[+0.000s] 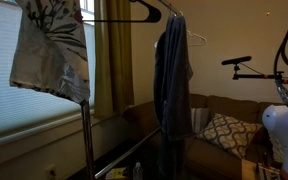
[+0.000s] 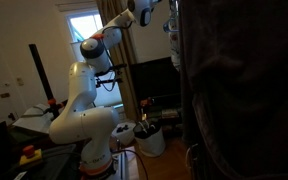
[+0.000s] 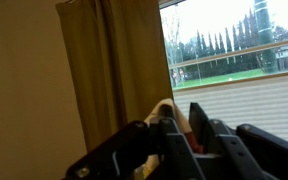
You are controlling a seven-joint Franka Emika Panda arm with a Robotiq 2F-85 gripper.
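A pale cloth with a dark leaf-and-flower print [image 1: 54,45] hangs at the upper left of exterior view 1, before the window blind; its top is cut off. In the wrist view, a pale and reddish bit of fabric [image 3: 180,119] shows at the dark fingers of my gripper. In that picture it lies over the tip of the left finger. A black hanger [image 1: 134,14] is up beside the cloth. To its right, a dark garment [image 1: 172,85] hangs from the rack. My white arm [image 2: 82,125] reaches up in exterior view 2.
A metal rack post [image 1: 88,135] stands below the cloth. A brown sofa with a patterned pillow [image 1: 227,134] is behind the dark garment. An empty pale hanger [image 1: 196,39] hangs near that garment. A yellow-brown curtain [image 3: 114,65] borders the window. Dark fabric fills the right of exterior view 2.
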